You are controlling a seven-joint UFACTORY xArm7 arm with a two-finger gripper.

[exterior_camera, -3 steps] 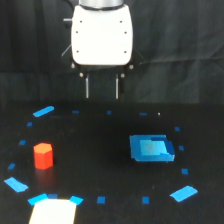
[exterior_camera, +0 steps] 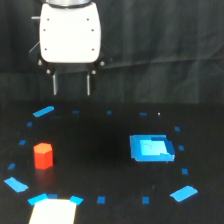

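Note:
My gripper (exterior_camera: 72, 91) hangs high over the back of the table, its two thin fingers (exterior_camera: 56, 84) pointing down, well apart. It is open, and nothing shows between the fingers. A red block (exterior_camera: 43, 156) stands on the dark table at the left, nearer the camera than the gripper and below it in the view. On the right lies a blue square tray (exterior_camera: 135, 149) with a pale light blue patch (exterior_camera: 154, 147) inside it. The gripper touches neither.
Blue tape strips (exterior_camera: 15, 185) and small blue squares mark the black table. A bright cream-coloured surface (exterior_camera: 52, 212) shows at the bottom left edge. Bare table lies between the block and the tray. A dark curtain (exterior_camera: 160, 50) hangs behind.
The gripper has moved left and slightly up in the view, to above the red block's side of the table. It stays open. The block and tray have not moved.

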